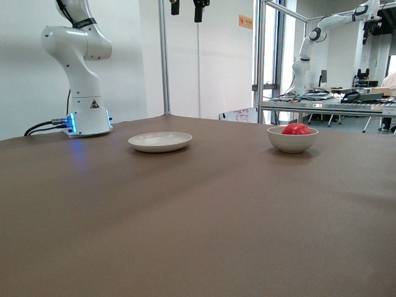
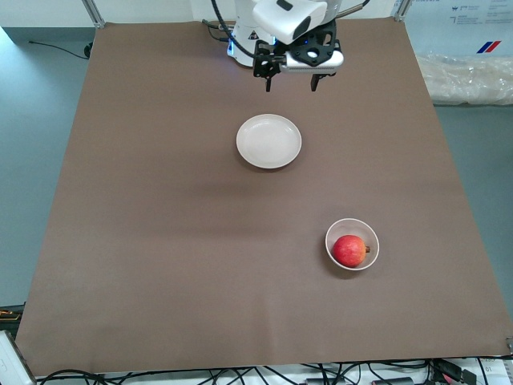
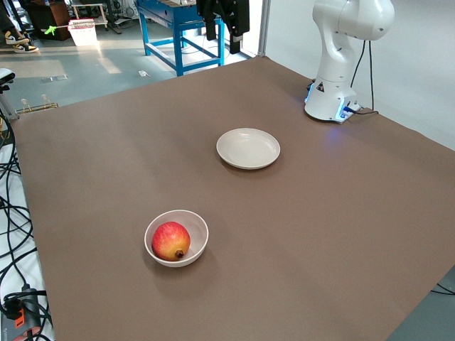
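Observation:
A red pomegranate [image 2: 349, 250] [image 1: 296, 129] [image 3: 170, 241] sits in a small white bowl [image 2: 372, 234] [image 1: 290, 142] [image 3: 199, 233] on the brown table. A white plate [image 2: 268, 141] [image 1: 160, 141] [image 3: 248, 148] lies empty, behind the bowl in the left view. My gripper [image 2: 291, 83] [image 1: 187, 11] [image 3: 223, 30] hangs high above the back of the table, beyond the plate, its two black fingers apart with nothing between them.
The white arm base [image 1: 86, 114] [image 3: 328, 99] stands at the back edge with cables beside it. The table [image 2: 160, 241] is otherwise clear. Cables run along the front edge outside the tabletop.

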